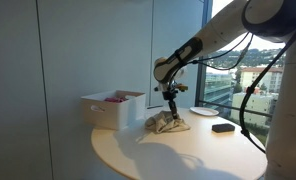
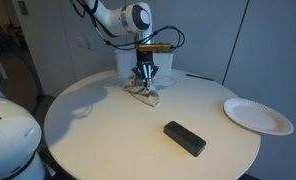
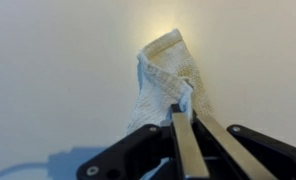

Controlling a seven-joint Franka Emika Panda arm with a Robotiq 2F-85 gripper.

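A crumpled beige cloth point(image 1: 166, 123) lies on the white round table, right of the white box. My gripper point(image 1: 174, 114) points down at it and is shut on a bunched fold. In the wrist view the cloth point(image 3: 166, 80) spreads out beyond the fingers point(image 3: 187, 150), one corner turned over. From the second exterior view the cloth point(image 2: 144, 95) is seen under the gripper point(image 2: 146, 80), most of it resting on or close to the tabletop.
A white box point(image 1: 115, 110) with something pink inside stands at the table's left. A black block point(image 2: 184, 138) and a white plate point(image 2: 258, 116) lie clear of the cloth. Bare table point(image 2: 98, 125) surrounds it in front.
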